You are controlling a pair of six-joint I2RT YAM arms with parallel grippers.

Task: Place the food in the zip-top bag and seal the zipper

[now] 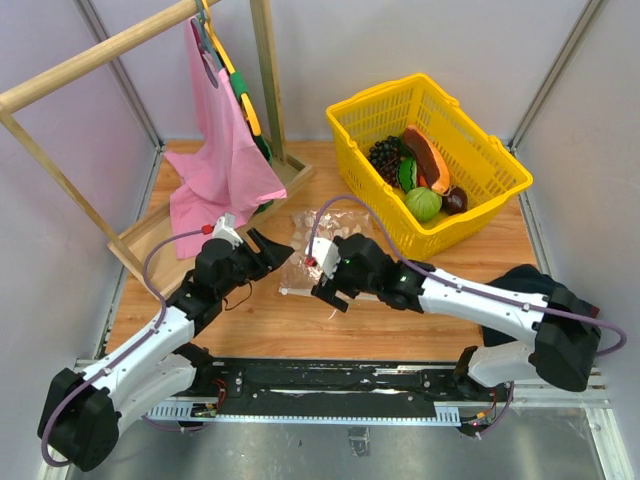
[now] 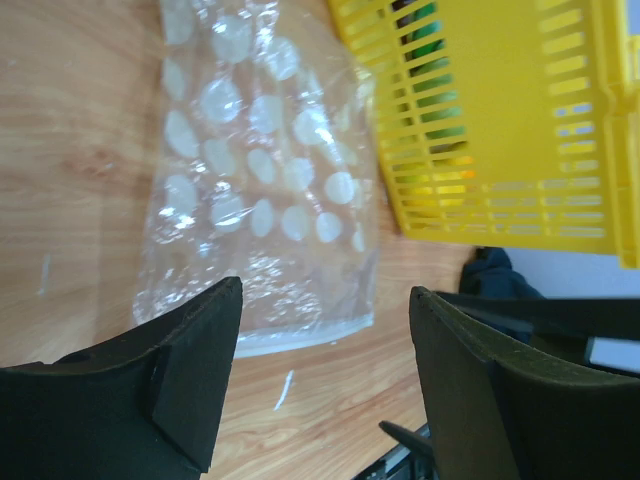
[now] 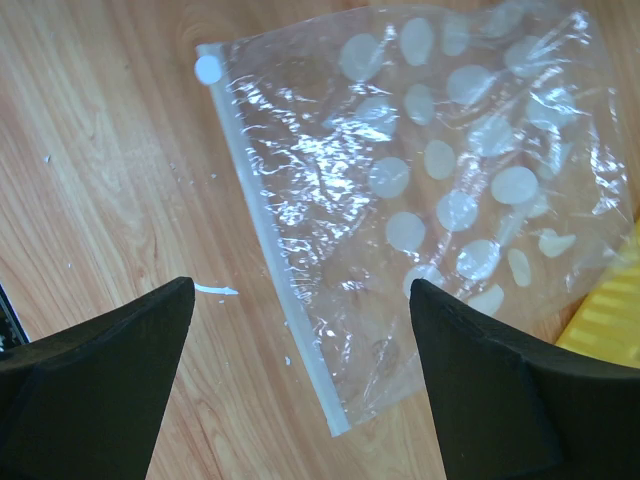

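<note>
The clear zip top bag, marked with pale round spots, lies flat on the wooden table. Its white zipper strip runs along the front edge, seen in full in the right wrist view. My left gripper is held at the bag's left side, fingers apart and empty. Over the zipper edge hangs my right gripper, open, with nothing between its fingers. Food, including a green cabbage, an eggplant and dark grapes, sits in the yellow basket.
At the back left, a wooden rack carries a pink cloth. The basket stands close behind the bag's right side. A dark cloth lies at the right. Bare table lies in front of the bag.
</note>
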